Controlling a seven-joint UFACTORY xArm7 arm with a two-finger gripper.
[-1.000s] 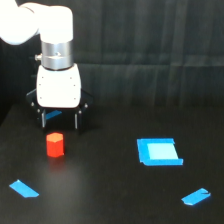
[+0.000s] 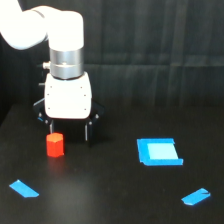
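Observation:
A small red hexagonal block (image 2: 55, 145) rests on the black table at the left. My white gripper (image 2: 69, 130) is above and slightly behind it, toward the right. Its dark fingers stand apart, pointing down, with no object visibly held. The left finger appears close to the block's upper edge; whether they touch I cannot tell. How high the fingertips are above the table is unclear against the dark background.
A white square framed in blue tape (image 2: 147, 157) lies at the right. Blue tape strips mark the table at front left (image 2: 23, 188) and front right (image 2: 196, 197). A dark curtain (image 2: 150, 60) hangs behind. The table's middle is clear.
My gripper has come lower and shifted right, its fingers still apart. It now covers the blue tape strip that showed behind the block. The block has not visibly moved.

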